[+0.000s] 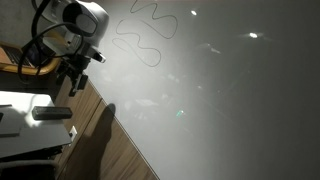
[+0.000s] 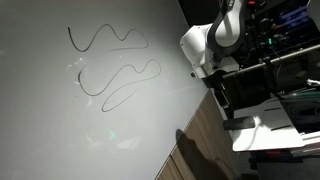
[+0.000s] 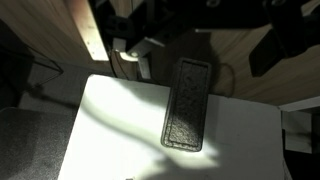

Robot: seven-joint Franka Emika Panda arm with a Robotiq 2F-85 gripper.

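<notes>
A dark rectangular block, which looks like a whiteboard eraser (image 3: pixel 187 108), lies flat on a white surface (image 3: pixel 110 125) in the wrist view. My gripper (image 1: pixel 75 84) is open above and beside the block, not touching it, with nothing held. Dark fingers (image 3: pixel 283 45) show at the upper edge of the wrist view, blurred by closeness. The large whiteboard (image 2: pixel 60 140) carries two thin wavy dark lines (image 2: pixel 105 88) in its upper part, seen in both exterior views.
A brown wood-grained strip (image 1: pixel 80 150) runs along the whiteboard's edge, with the arm's shadow on it. Cables (image 1: pixel 40 45) hang around the arm. Most of the whiteboard's face is clear, with some glare spots.
</notes>
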